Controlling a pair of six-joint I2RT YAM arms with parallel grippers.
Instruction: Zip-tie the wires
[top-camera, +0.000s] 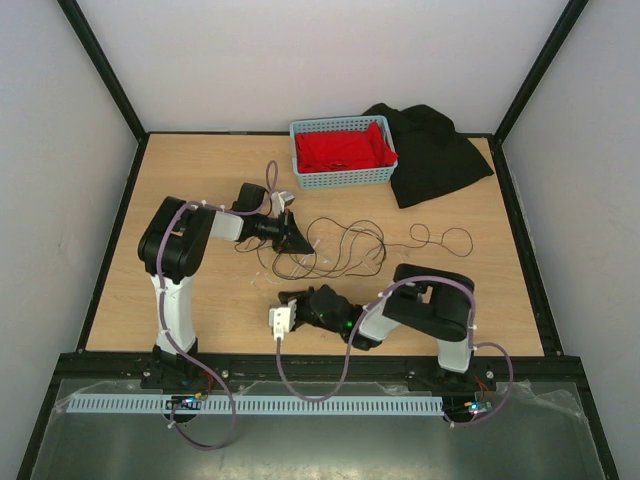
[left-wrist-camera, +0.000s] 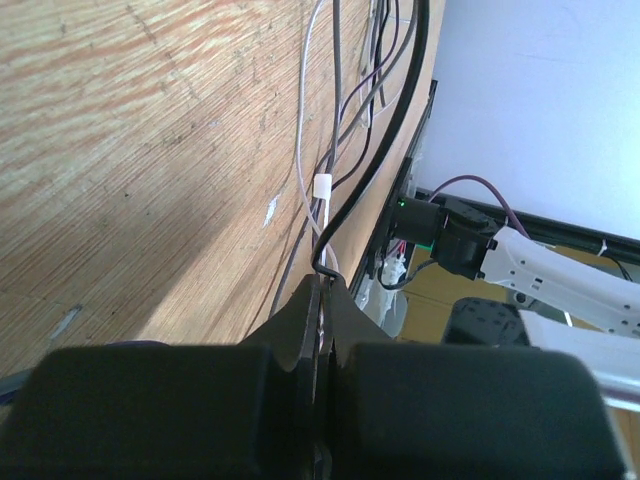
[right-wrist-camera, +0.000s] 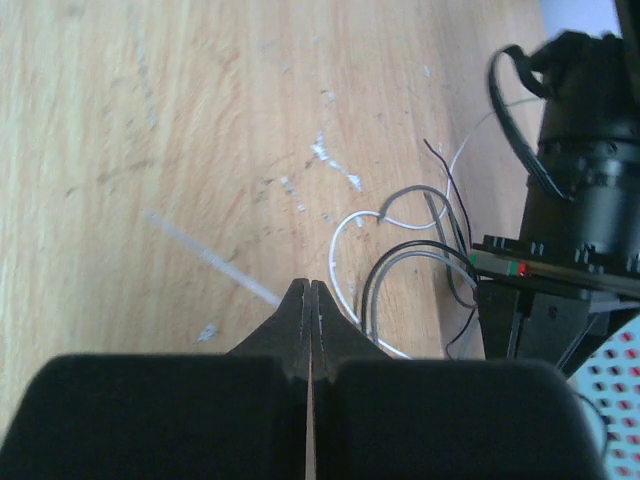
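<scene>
Thin wires (top-camera: 350, 262) lie in loose loops across the middle of the table. My left gripper (top-camera: 311, 251) is shut at the left side of these loops. In the left wrist view, a black wire (left-wrist-camera: 384, 150) bends right at its fingertips, and a white zip tie head (left-wrist-camera: 322, 187) with a narrow strip stands just beyond them. Whether either is pinched between the fingers is unclear. Nearer the front edge, my right gripper is shut, with nothing showing between its fingers. A pale strip (right-wrist-camera: 212, 257) lies on the wood ahead of it, left of the wires.
At the back stands a blue basket (top-camera: 345, 180) holding red cloth (top-camera: 340, 150). A black cloth (top-camera: 432, 160) lies to its right. Small clear strips are scattered around the wire loops. Bare table shows at the far right and back left.
</scene>
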